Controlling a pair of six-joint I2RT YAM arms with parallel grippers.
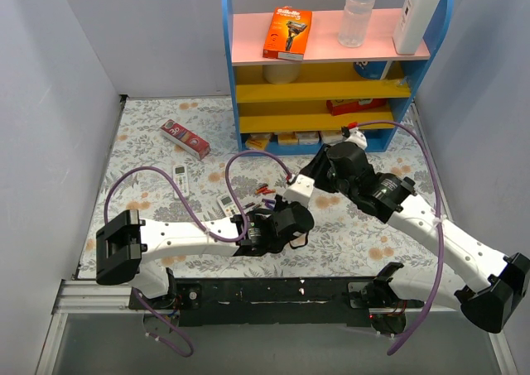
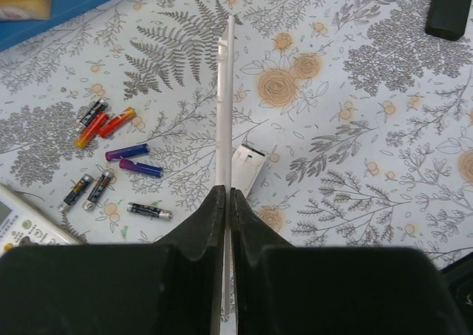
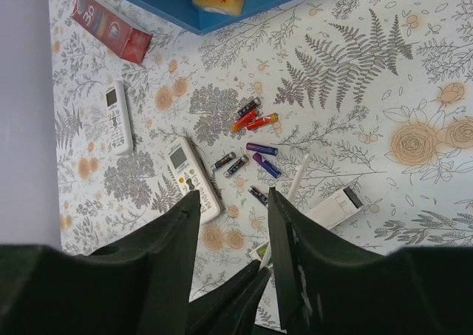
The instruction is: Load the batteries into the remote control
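My left gripper is shut on a thin white cover [image 2: 224, 106], held edge-on above the table. A white remote [image 3: 334, 208] lies below, partly hidden behind that cover in both wrist views. My right gripper hangs open over the table with nothing between its fingers. Loose batteries lie scattered there: purple ones [image 3: 262, 149], red-and-orange ones [image 3: 263, 120] and several black-and-silver ones [image 3: 236, 166]. In the top view the two grippers are close together, and their tips are largely hidden.
Two more white remotes, a larger one [image 3: 194, 178] and a smaller one [image 3: 119, 118], lie to the left. A red box [image 3: 111, 33] is at the back left. The blue-sided shelf [image 1: 317, 149] stands at the back. Patterned tabletop is clear on the right.
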